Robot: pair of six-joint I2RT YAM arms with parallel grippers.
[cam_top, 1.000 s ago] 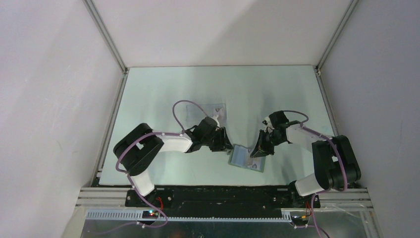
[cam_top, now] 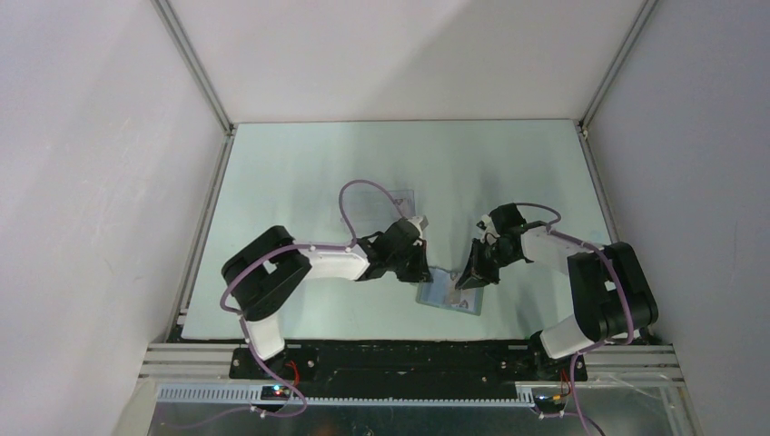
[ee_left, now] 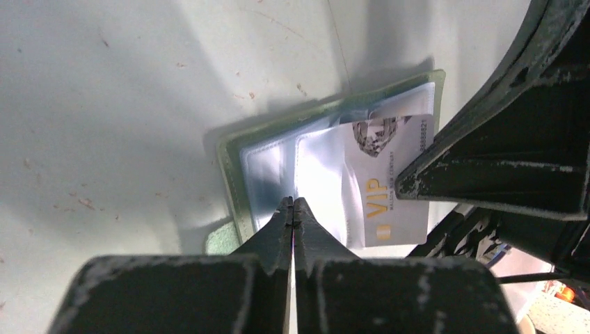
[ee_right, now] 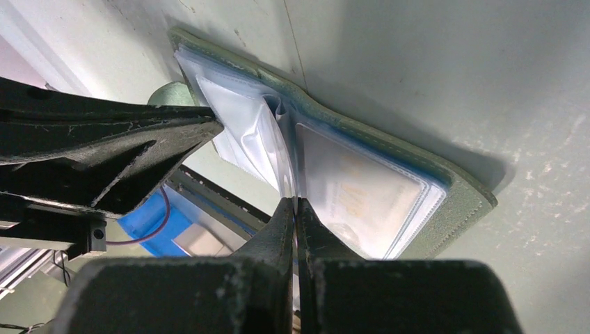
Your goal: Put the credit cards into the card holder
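Observation:
The card holder [cam_top: 468,310] lies opened flat near the table's front edge, green-bordered with clear pockets. In the left wrist view, a white card [ee_left: 376,216] with gold VIP lettering and a diamond picture lies at its right part. Through hazy film in the right wrist view, pale gold marks show on a card [ee_right: 351,177]. Over the holder's left part, my left gripper is shut, nothing visible between its fingers. My right gripper is also shut, its tips at a raised clear flap [ee_right: 271,146]; whether film is pinched there I cannot tell.
A clear rectangular sheet [cam_top: 368,207] with a small picture lies behind the left arm. Both grippers are close together over the holder. The table [cam_top: 272,163] is otherwise free at the back and left.
My left gripper has moved right and slightly toward the front, onto the holder's left part. The holder and my right gripper have shifted very slightly left.

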